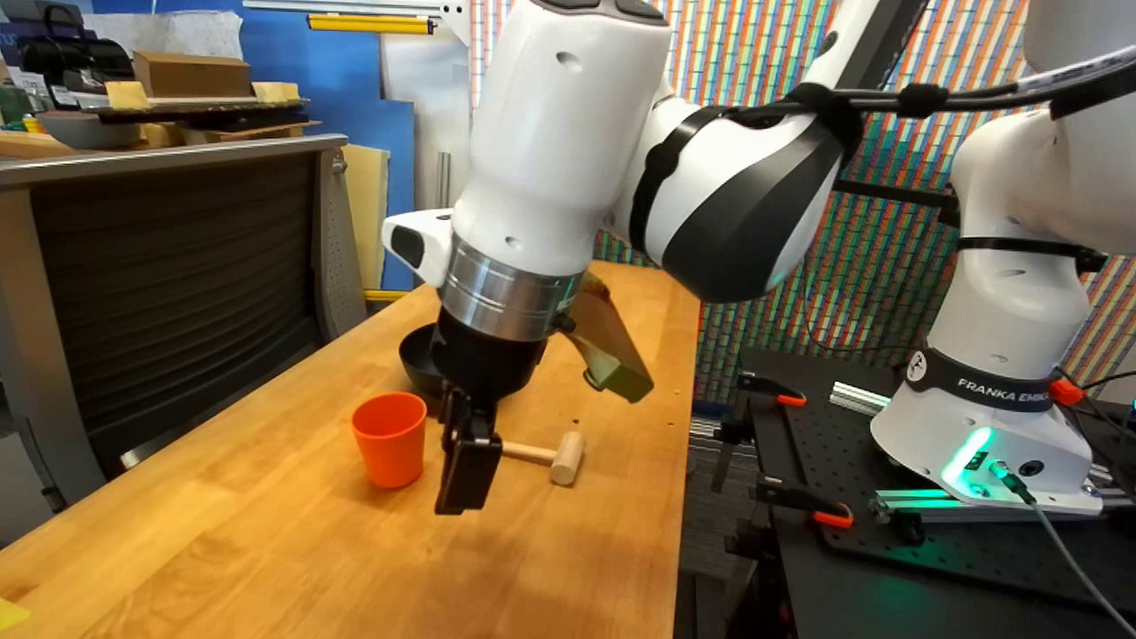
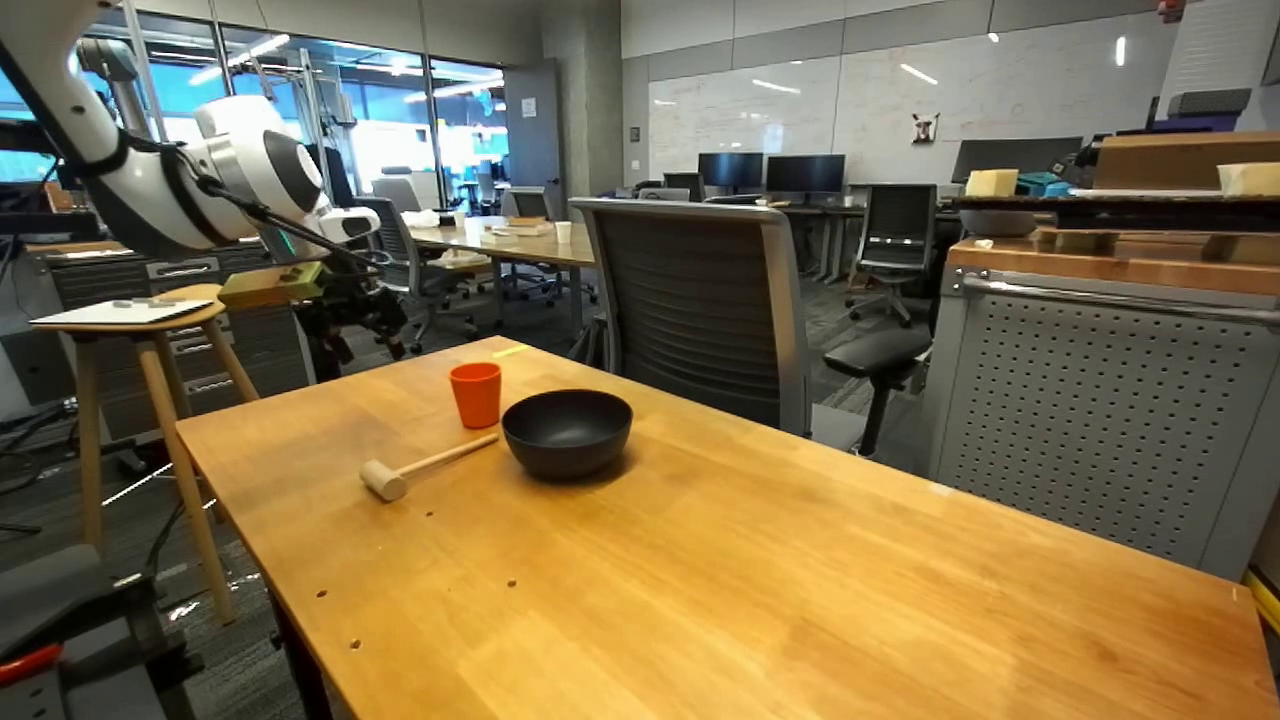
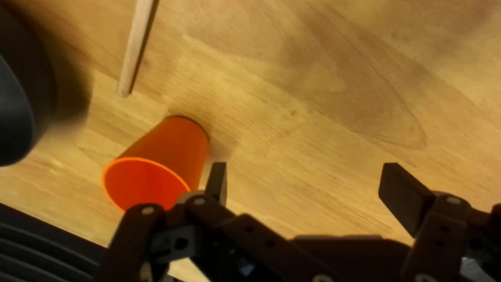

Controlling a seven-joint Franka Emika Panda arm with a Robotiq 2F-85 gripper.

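Observation:
My gripper stands open above the table, its two fingers wide apart with only bare wood seen between them. An upright orange cup (image 3: 176, 145) shows left of the gap in the wrist view, partly covered by the left finger (image 3: 217, 182). Whether that finger touches the cup cannot be told. In exterior view 2 the cup (image 2: 476, 395) stands beside a black bowl (image 2: 566, 434). A wooden mallet (image 2: 386, 480) lies on the table, its handle reaching toward the bowl. The arm hides much of the bowl (image 1: 418, 362) in exterior view 1.
The wooden table (image 2: 768, 576) has wide free room beyond the bowl. A grey chair (image 2: 708, 312) stands along its far edge in exterior view 2. Clamps (image 1: 804, 499) and the robot's base (image 1: 980, 415) are off the table's right side in exterior view 1.

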